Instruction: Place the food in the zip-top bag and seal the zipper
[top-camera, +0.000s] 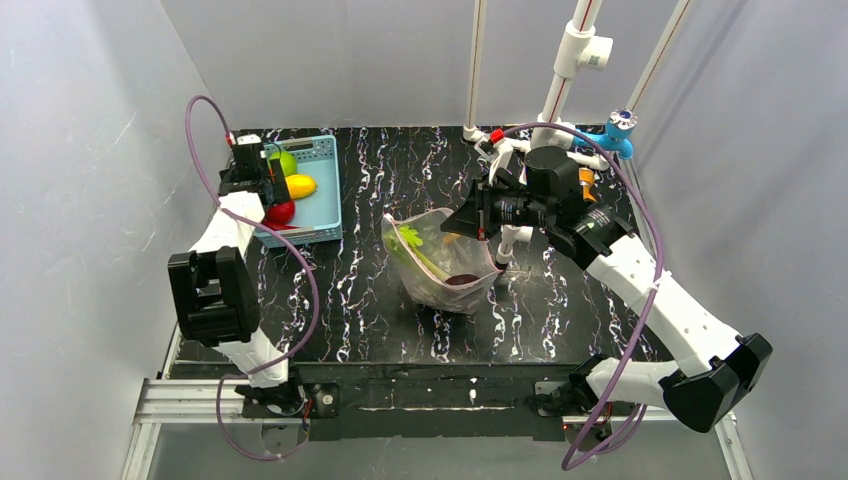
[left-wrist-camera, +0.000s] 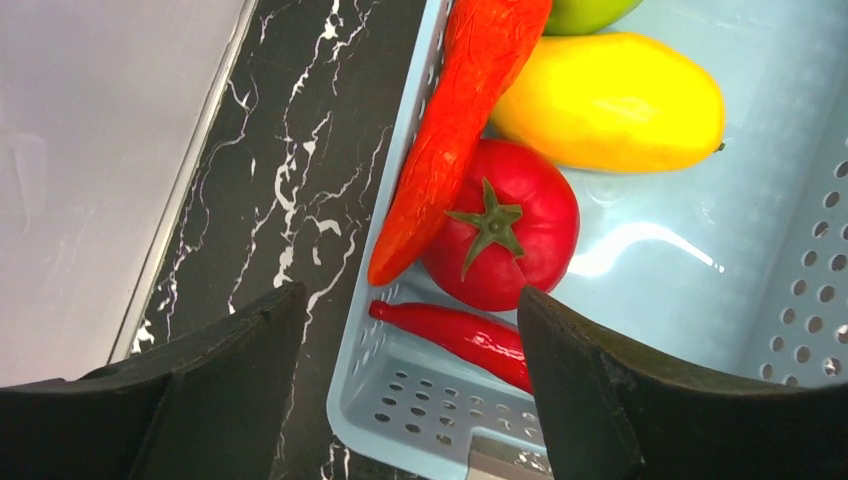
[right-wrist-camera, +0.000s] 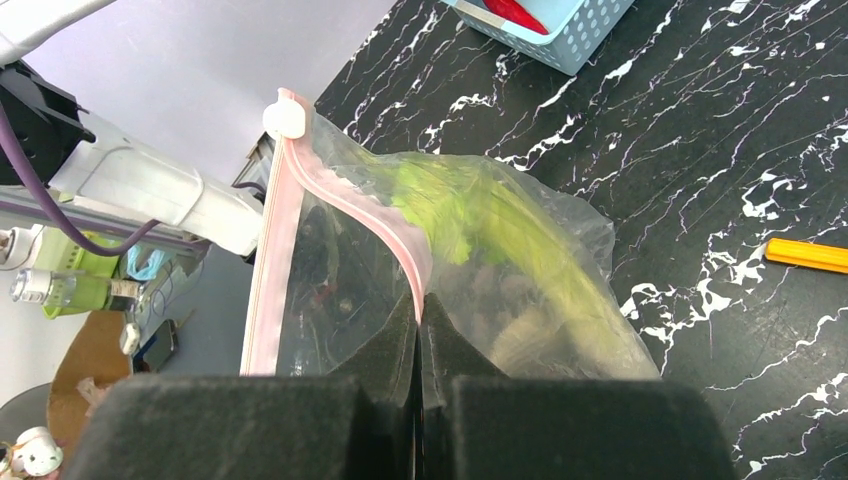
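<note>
The clear zip top bag (top-camera: 445, 285) stands on the counter with its mouth open and its pink zipper rim (right-wrist-camera: 345, 205) showing. Inside are a green leafy stalk (top-camera: 430, 264) and a dark round item (top-camera: 461, 279). My right gripper is shut on that rim, which runs between its fingertips. At the blue basket (left-wrist-camera: 345, 385), my left gripper is open above the near left corner, its fingers empty. Below and ahead of it in the basket lie a small red chili (left-wrist-camera: 460, 335), a tomato (left-wrist-camera: 525, 235), a long orange-red item (left-wrist-camera: 455, 130), a yellow fruit (left-wrist-camera: 620, 105) and a green fruit (left-wrist-camera: 590, 12).
White pipes (top-camera: 575, 50) with a blue tap (top-camera: 618, 130) rise behind my right arm. An orange bar (right-wrist-camera: 808, 255) lies on the counter. Bare marble counter (top-camera: 365, 190) separates basket and bag. A wall runs close to the basket's left side.
</note>
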